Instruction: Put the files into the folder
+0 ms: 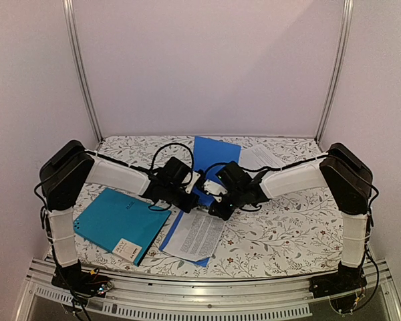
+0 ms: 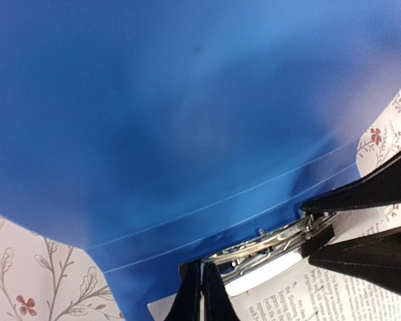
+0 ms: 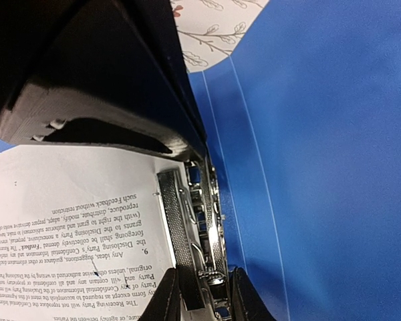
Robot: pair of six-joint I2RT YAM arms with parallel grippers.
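Note:
A blue folder (image 1: 216, 150) lies open, its clip (image 3: 180, 234) across the spine and printed sheets (image 1: 194, 237) on its front half under the clip bar. My left gripper is at one end of the clip, shut, with nothing clearly between its fingers. My right gripper is at the clip too, its fingertips low on the metal part; how far they are apart is hard to tell. In the left wrist view, black fingers of the other gripper reach to the clip's right end.
A teal folder (image 1: 117, 221) with a label lies at the front left. More printed paper (image 1: 260, 155) lies at the back right. The table's right front is clear.

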